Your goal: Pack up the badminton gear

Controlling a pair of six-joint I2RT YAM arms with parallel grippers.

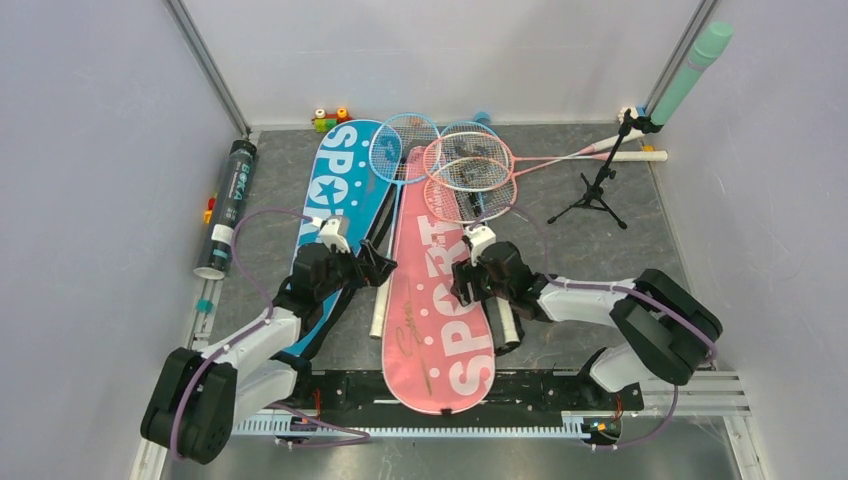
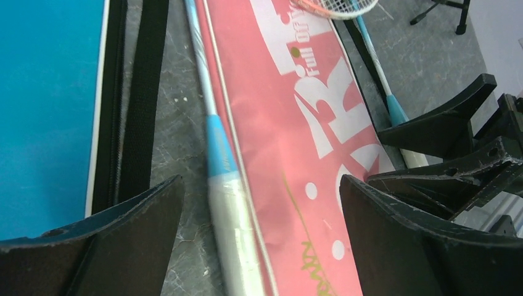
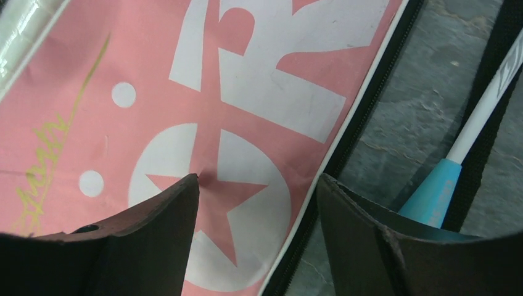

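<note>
The pink SPORT racket bag [image 1: 415, 330] lies lengthwise in the middle, with the blue bag [image 1: 340, 205] to its left. Two blue rackets [image 1: 404, 130] and two coral rackets [image 1: 515, 165] overlap at the far end of the pink bag. Between the bags runs one blue racket's cream handle [image 2: 237, 246]; my left gripper is open above it, not touching. Over the pink bag's right edge, my right gripper has its fingers apart, the right fingertip [image 3: 327, 188] at the dark zipper edge. Whether fabric is pinched is not clear.
A black tube [image 1: 230, 205] lies at the left wall. At the right stand a small black tripod [image 1: 600, 185] and a mint tube [image 1: 695, 65]. A toy [image 1: 330, 120] sits at the back.
</note>
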